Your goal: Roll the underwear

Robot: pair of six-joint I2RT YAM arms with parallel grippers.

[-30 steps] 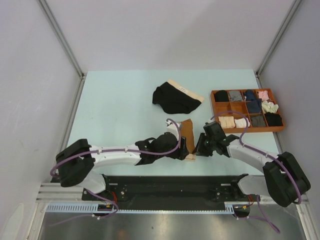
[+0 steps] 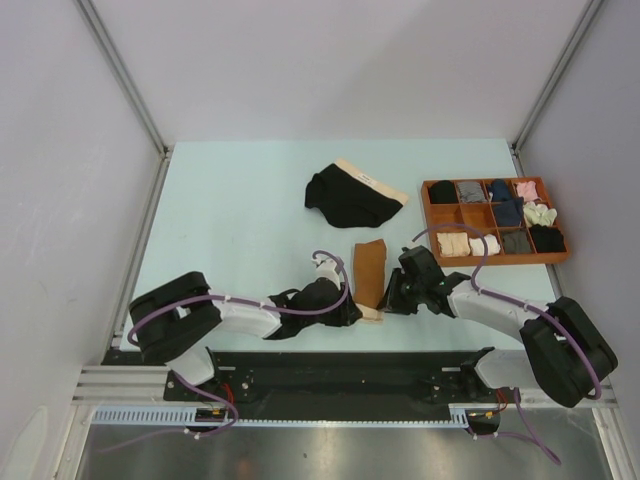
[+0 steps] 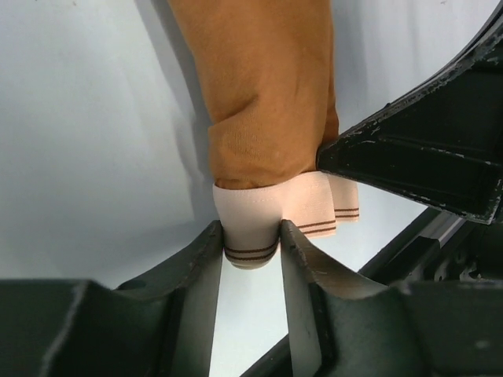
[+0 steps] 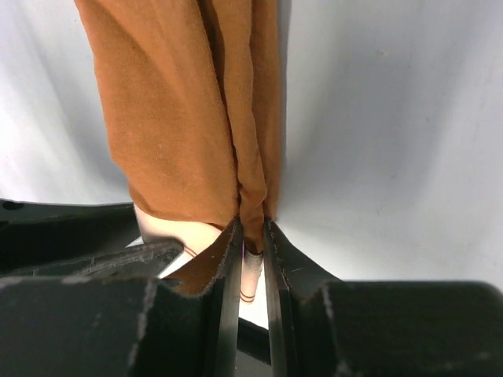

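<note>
A folded brown underwear [image 2: 369, 268] with a pale striped waistband lies upright on the table between my grippers. In the left wrist view, my left gripper has its fingertips on either side of the waistband's lower left end [image 3: 247, 212]. My right gripper is shut on the underwear's right edge near the waistband, gathering a narrow strip of cloth, seen in the right wrist view. The black finger of the other gripper reaches over the cloth in each wrist view.
A black garment [image 2: 350, 200] with a pale band lies at the back middle. An orange divided box [image 2: 482, 262] of folded clothes sits at the back right. The left side of the table is clear.
My left gripper has moved left and down from over the underwear to its lower left waistband end. The right gripper has stayed almost still.
</note>
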